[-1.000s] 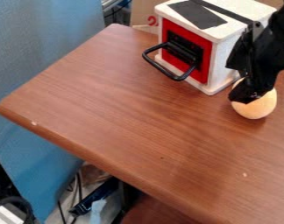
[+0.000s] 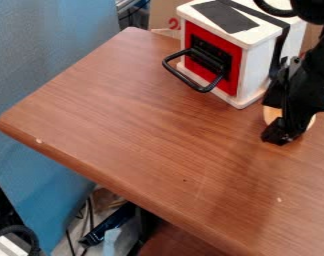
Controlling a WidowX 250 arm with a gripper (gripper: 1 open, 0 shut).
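My black gripper (image 2: 284,122) reaches down from the right edge to a round, pale peach object (image 2: 306,118), covering most of it. Whether the fingers are open or closed on it cannot be made out. Left of the gripper stands a white box (image 2: 252,84) with a red front (image 2: 197,70), a black panel and a black bar handle (image 2: 185,77).
The wooden table (image 2: 125,140) is bare to the left and front. Its left edge borders a blue surface (image 2: 38,80), with cables and clutter below at the lower left. A cardboard box (image 2: 161,16) is behind.
The gripper has moved lower and slightly left, over the pale round object, which is now mostly hidden behind it. The white box looks unmoved.
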